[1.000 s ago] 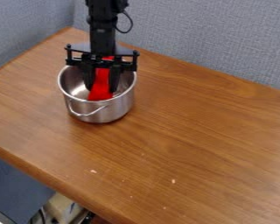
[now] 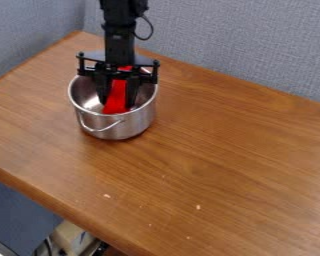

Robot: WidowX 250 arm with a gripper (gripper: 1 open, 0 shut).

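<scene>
A steel pot (image 2: 111, 124) with a wire handle stands on the wooden table toward the back left. Inside it is a red object (image 2: 116, 97), partly covered by my black gripper (image 2: 116, 84), which reaches down from above into the top of the pot. The fingertips are dark and overlap the red object, so whether they grip it is unclear.
The wooden table (image 2: 216, 170) is clear to the right and in front of the pot. A grey textured wall stands behind it. The table's left edge drops away at the lower left.
The pot with my gripper over it sits very slightly further right in the view than before; otherwise little differs.
</scene>
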